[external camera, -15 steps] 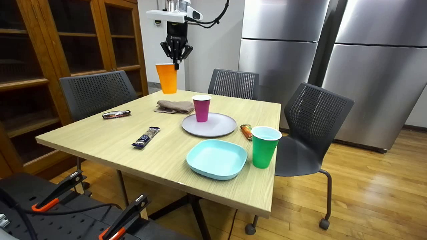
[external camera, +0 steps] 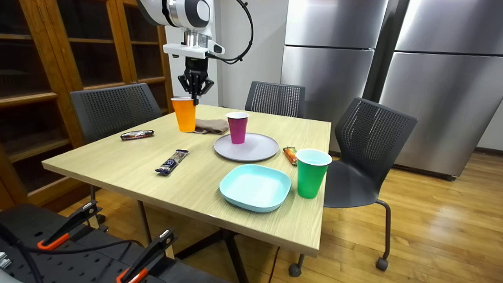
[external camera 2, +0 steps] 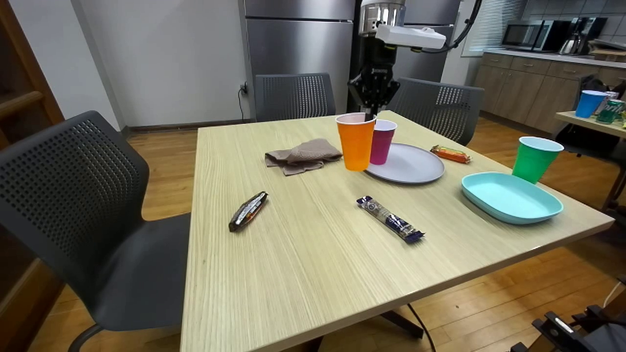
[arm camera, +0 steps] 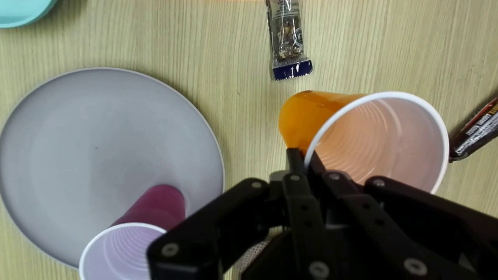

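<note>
An orange cup [external camera: 185, 116] with a white rim hangs upright from my gripper, whose fingers are shut on one side of its rim. In the second exterior view the orange cup [external camera 2: 356, 146] overlaps the purple cup [external camera 2: 382, 143]. The wrist view shows the two well apart. The purple cup [external camera: 237, 129] stands on the round grey plate [external camera: 264, 147]. A brown cloth [external camera 2: 308, 155] lies crumpled on the table, partly behind the orange cup in the first exterior view. Whether the cup's base touches the table I cannot tell.
A green cup [external camera: 311, 178] stands beside a turquoise tray [external camera: 257, 187] near the right edge. An orange-wrapped snack [external camera 2: 450, 154] lies near the grey plate. A blue-ended bar [external camera 2: 390, 219] and a dark-wrapped bar [external camera 2: 248, 211] lie on the table, with bare wood between and in front.
My gripper has come down and slightly left in the first exterior view, carrying the orange cup with it to table height or close to it. The other objects have stayed put.
</note>
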